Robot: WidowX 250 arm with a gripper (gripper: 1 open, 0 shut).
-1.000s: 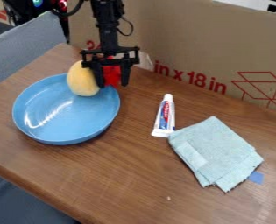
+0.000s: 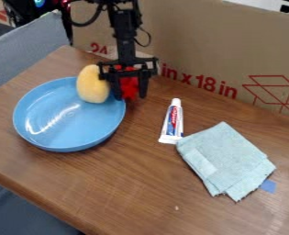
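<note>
My black gripper [image 2: 128,78] is at the back of the table, just behind the right rim of the blue plate [image 2: 61,121]. It is shut on a red object [image 2: 129,89], partly hidden by the fingers. A round pale-yellow object [image 2: 92,84] rests on the plate's back right, beside the gripper and left of the red object.
A toothpaste tube [image 2: 172,121] lies right of the plate, and a folded light-blue cloth [image 2: 227,158] farther right. A cardboard wall [image 2: 227,55] runs along the back. The front of the table is clear. A grey padded surface [image 2: 24,50] borders the left.
The gripper has moved slightly to the right with the red object, away from the yellow object. The plate, tube and cloth have not moved.
</note>
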